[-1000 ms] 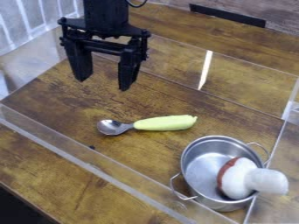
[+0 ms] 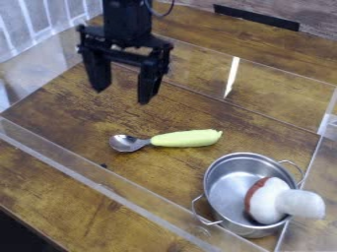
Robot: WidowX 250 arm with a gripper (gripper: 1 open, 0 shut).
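My black gripper (image 2: 122, 74) hangs open in the upper left, above and behind a spoon (image 2: 128, 143) lying on the wooden board. The spoon's handle is pale yellow-green and corn-shaped. A steel pot (image 2: 232, 182) with two handles stands at the lower right, holding a white object (image 2: 283, 203) with a reddish part, which leans on the pot's right side.
Clear plastic walls border the wooden work area (image 2: 79, 118), along the front, right and back. White slats stand at the upper left. The middle and back of the board are mostly clear.
My gripper has shifted slightly over the last second, a little to the right. The spoon and pot have stayed where they were.
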